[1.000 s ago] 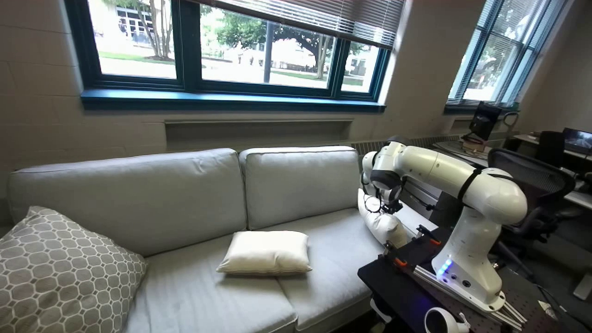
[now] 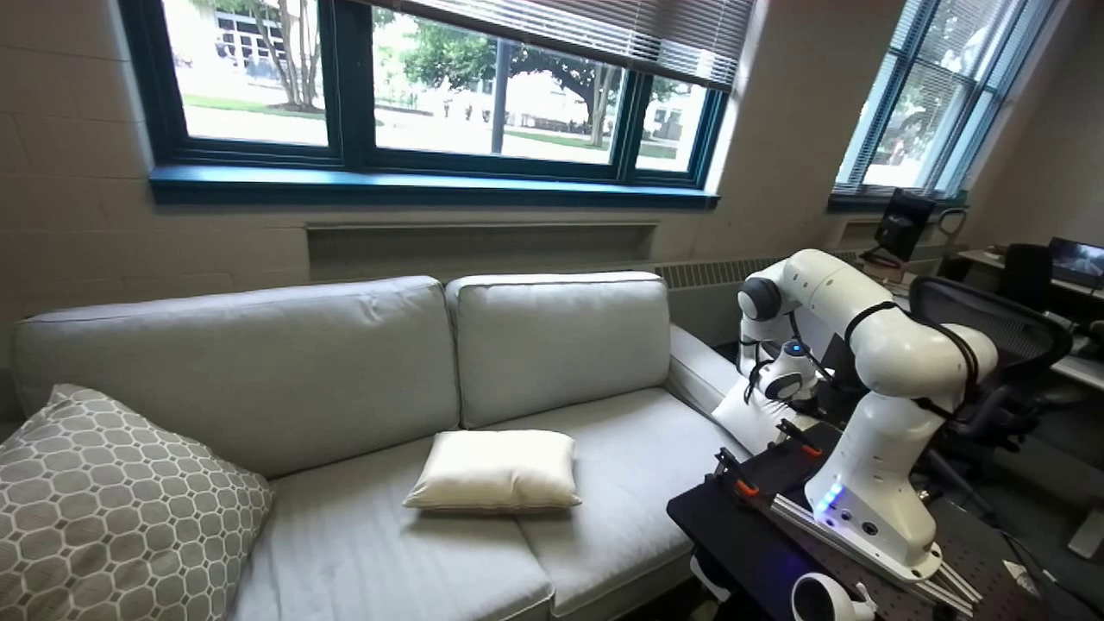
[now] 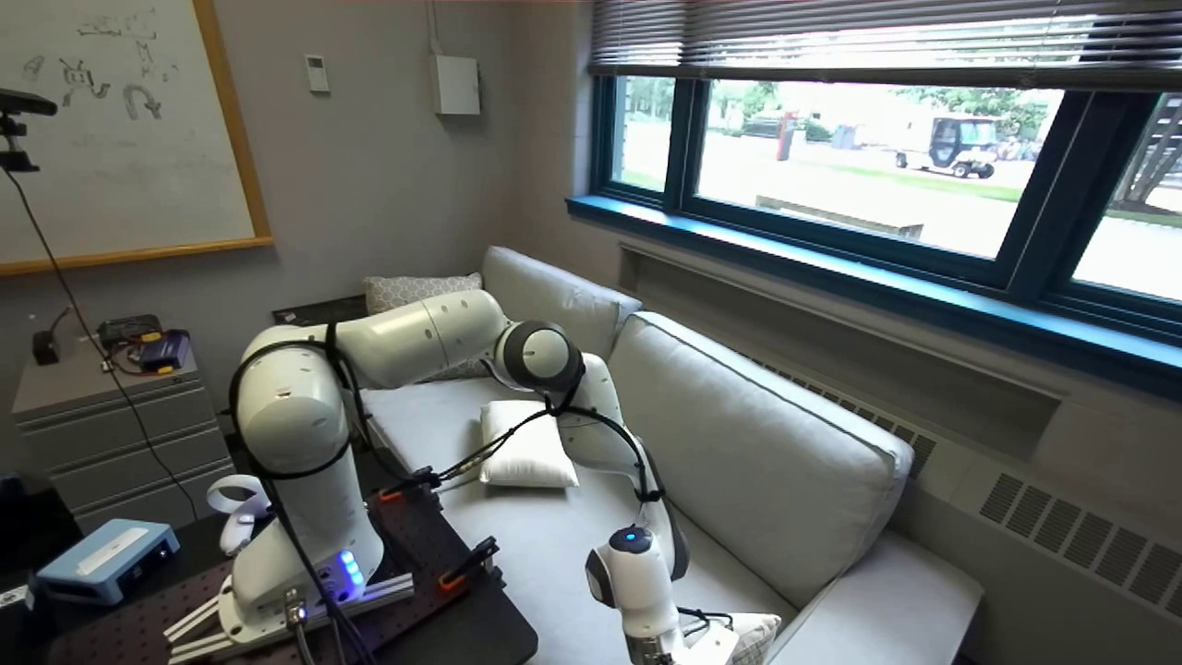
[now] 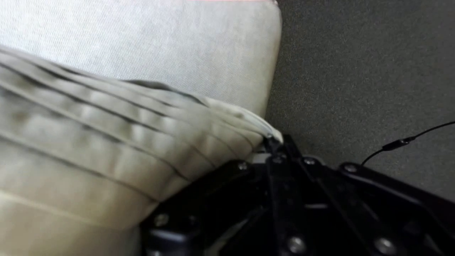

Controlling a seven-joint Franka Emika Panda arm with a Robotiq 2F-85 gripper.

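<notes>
In the wrist view, my gripper is shut on a corner of a light pillow (image 4: 98, 140). Cloth shows at the fingertips, and the gathered fabric spreads to the left in long folds. The same pillow (image 2: 750, 416) appears below the wrist at the sofa's right armrest in exterior view 1. Only a patterned piece of that pillow (image 3: 755, 635) shows at the bottom of exterior view 2. A small cream pillow (image 2: 497, 471) lies flat on the middle of the sofa seat (image 2: 383, 559).
A large patterned pillow (image 2: 124, 507) leans at the sofa's left end. The arm's base stands on a black table (image 2: 740, 559) with orange-and-black clamps along its edge. In the wrist view, a thin black cable (image 4: 396, 144) crosses the dark floor (image 4: 362, 64).
The arm has swung right in exterior view 1, away from the sofa back. The pillow at the gripper has moved with it, from the seat's right end toward the armrest.
</notes>
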